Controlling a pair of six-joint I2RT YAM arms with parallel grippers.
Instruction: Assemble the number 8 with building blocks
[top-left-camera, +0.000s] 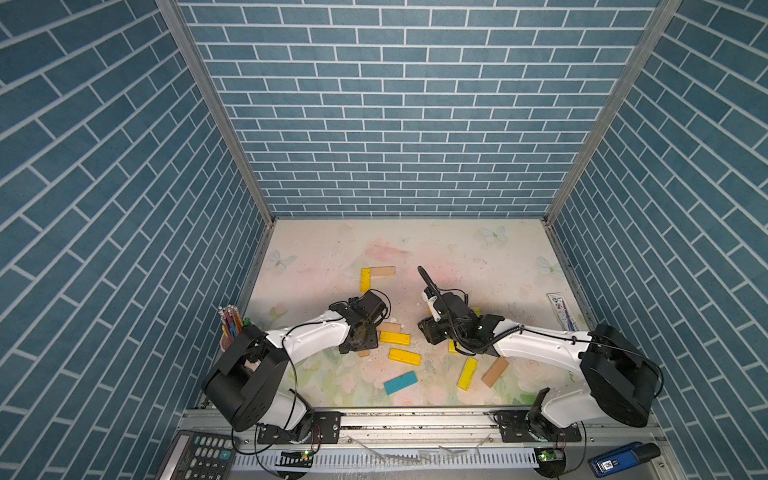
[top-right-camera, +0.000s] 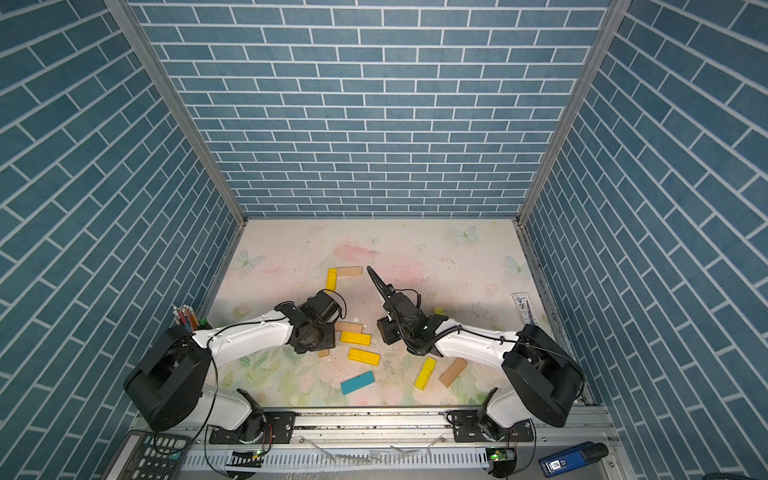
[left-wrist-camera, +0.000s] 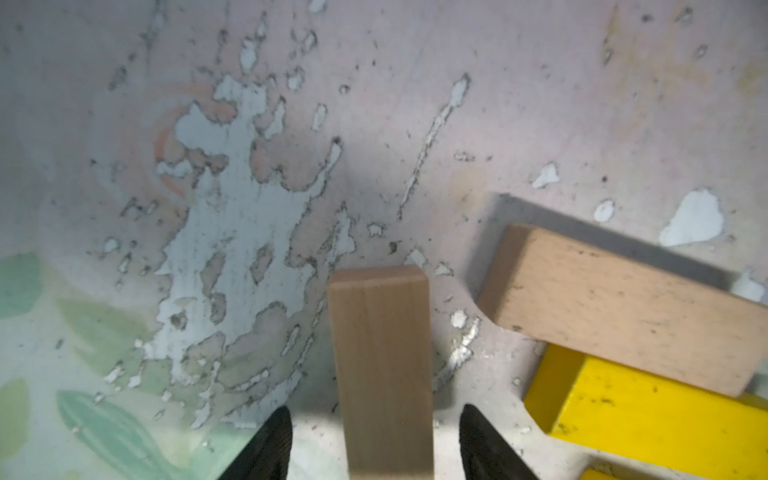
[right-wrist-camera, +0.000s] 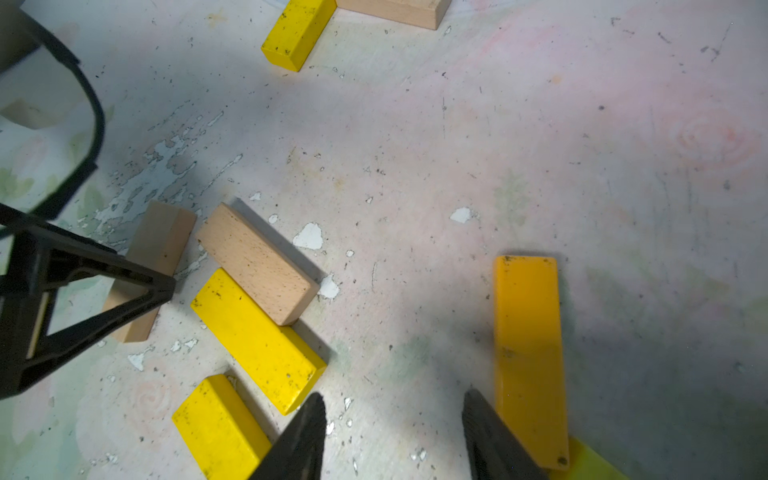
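At the far middle, a yellow block (top-left-camera: 365, 279) and a plain wooden block (top-left-camera: 383, 271) meet in an L corner. My left gripper is open, with one finger on either side of a wooden block (left-wrist-camera: 382, 360); a gap shows on both sides. To its right, another wooden block (left-wrist-camera: 632, 304) lies against a yellow block (left-wrist-camera: 664, 416). My right gripper is open over bare table, nothing between its fingers. Just right of it lies a yellow block (right-wrist-camera: 529, 352), overlapped by one finger in the right wrist view.
Nearer the front lie a yellow block (top-left-camera: 405, 357), a blue block (top-left-camera: 401, 382), another yellow block (top-left-camera: 467, 373) and a wooden block (top-left-camera: 494, 372). A pen holder (top-left-camera: 230, 321) stands at the left edge. The table's far right is largely clear.
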